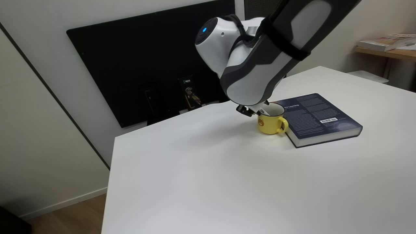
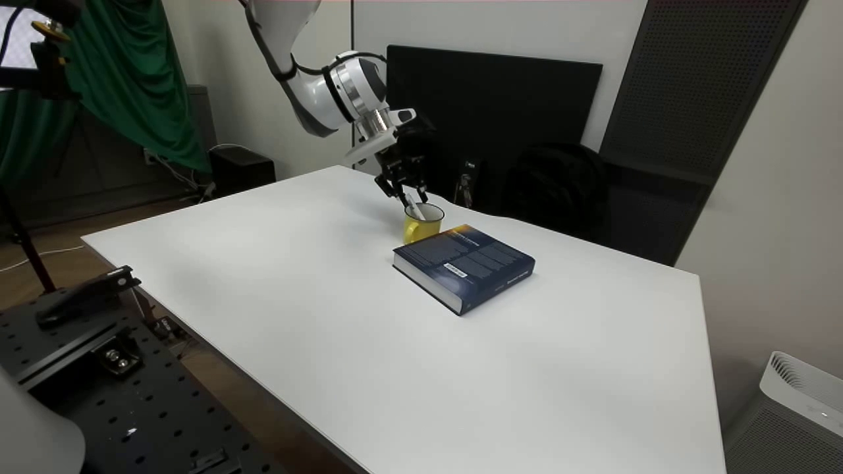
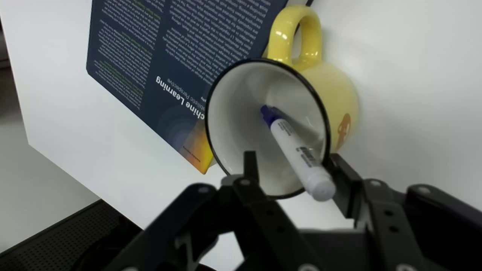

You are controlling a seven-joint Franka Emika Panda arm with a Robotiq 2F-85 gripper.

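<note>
A yellow mug (image 1: 269, 124) with a dark rim stands upright on the table, touching or almost touching the book. Inside it leans a white marker (image 3: 298, 156), its purple cap down in the mug and its plain end resting over the rim. My gripper is at the mug's rim, fingers part open. In the wrist view the marker's upper end is between the fingers, close to the right finger (image 3: 345, 183) and clear of the left one; whether the right one touches it I cannot tell. From the side, the gripper (image 2: 407, 189) tilts over the mug (image 2: 421, 228).
A thick dark blue book (image 1: 319, 119) lies flat beside the mug, on the handle side. Most of the white table (image 1: 187, 175) is bare. A black screen (image 1: 156, 58) stands behind the table's far edge.
</note>
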